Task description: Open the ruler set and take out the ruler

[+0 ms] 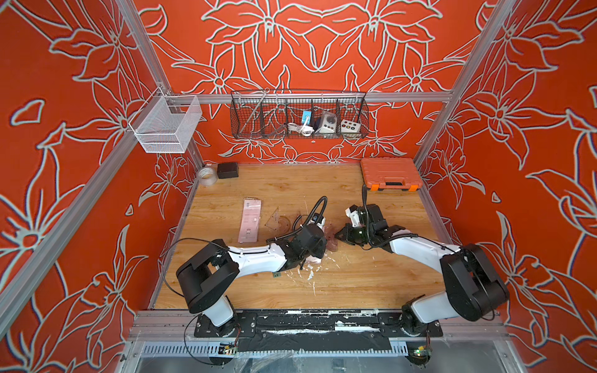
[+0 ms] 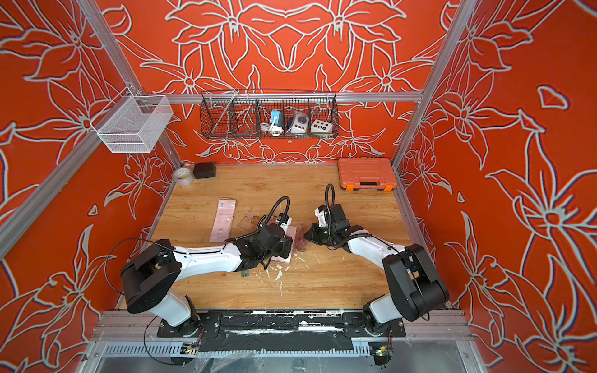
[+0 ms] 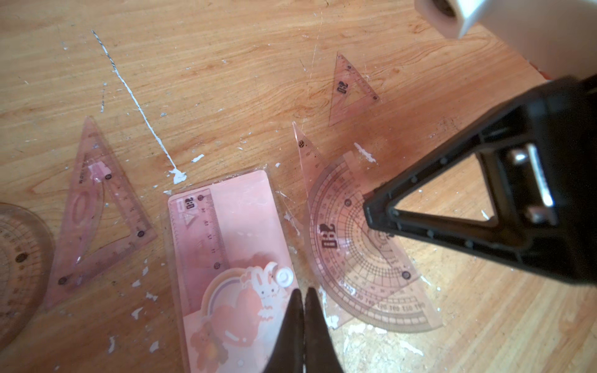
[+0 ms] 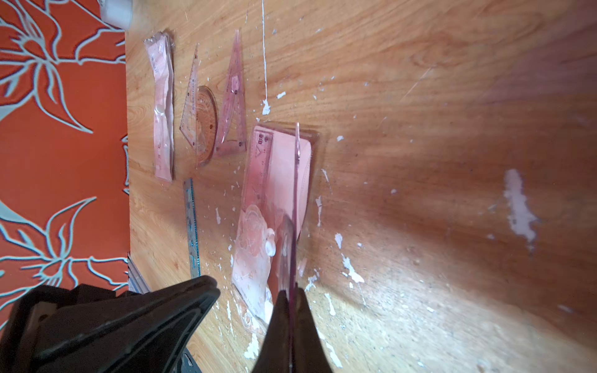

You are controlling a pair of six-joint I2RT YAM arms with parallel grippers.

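The pink ruler pouch [image 3: 239, 192] lies on the table, a straight ruler [image 3: 200, 236] visible inside under clear plastic. My left gripper is shut over the pouch's lower part, nothing visible between its fingers. My right gripper is shut on a thin protractor with a triangle behind it, seen edge-on in the right wrist view, beside the pouch. Loose triangles [image 3: 99, 242] and another protractor [image 4: 206, 118] lie to the left; a small triangle [image 3: 348, 87] lies farther back.
A second pink package [image 1: 250, 220] and a teal ruler [image 4: 191, 223] lie leftward. An orange case [image 1: 391, 171], black box [image 1: 227, 169] and tape roll [image 1: 207, 176] stand along the back. The table's front and middle back are mostly clear.
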